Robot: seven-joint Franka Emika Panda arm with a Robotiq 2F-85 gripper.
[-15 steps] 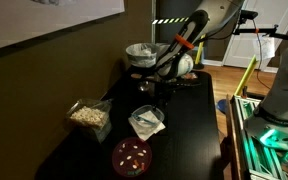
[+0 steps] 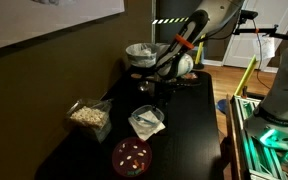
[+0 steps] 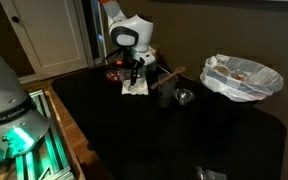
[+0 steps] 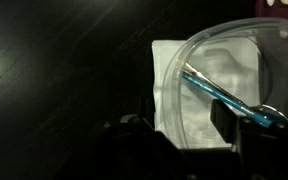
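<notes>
A clear plastic container [image 4: 173,95] lies on a white napkin [image 4: 162,57] on the dark table. Inside it rests a shiny utensil with a blue part [image 4: 219,92]. My gripper is open, its dark fingers [image 4: 225,120] apart on either side of the container's near wall. Whether they touch that wall, I cannot tell. From the first exterior view, the gripper [image 2: 164,96] is just beyond the container [image 2: 146,122]. The second exterior view has it above the napkin [image 3: 135,87], with the container mostly obscured.
A maroon plate [image 2: 131,158] with small pieces lies near the container. Left of it stands a box of pale contents [image 2: 89,119]. A white-lined basket [image 3: 241,78], a dark cup holding a wooden utensil [image 3: 166,94] and a metal bowl [image 3: 184,96] stand farther along. Much dark tabletop is clear.
</notes>
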